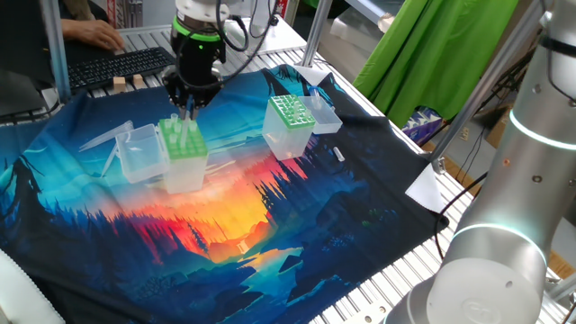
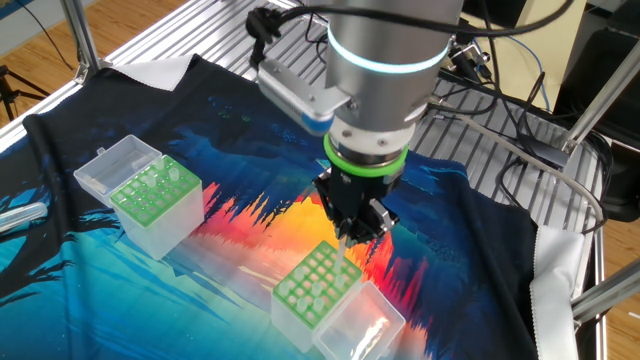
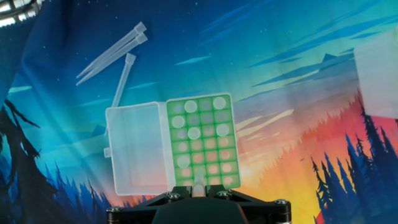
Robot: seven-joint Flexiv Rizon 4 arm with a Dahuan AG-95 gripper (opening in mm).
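My gripper is shut on a clear pipette tip [image 3: 199, 180] at the near end of a green-topped tip rack [image 3: 232, 165]. In exterior view 2 the tip [image 2: 341, 252] stands nearly upright, its lower end at the rack's green top [image 2: 300, 272]. How deep it sits in a hole cannot be made out. Several other tips stand in this rack, with many holes empty. Its clear lid [image 3: 140, 149] hangs open at the side. Exterior view 1 has the gripper [image 1: 187, 110] right above the same rack [image 1: 186, 171].
A second green-topped rack [image 1: 290, 135] with an open lid [image 1: 324, 115] stands apart from the first. Loose tips [image 3: 118, 50] lie on the printed cloth beyond the lid. A small pale piece [image 1: 338, 154] lies near the second rack. The front cloth is clear.
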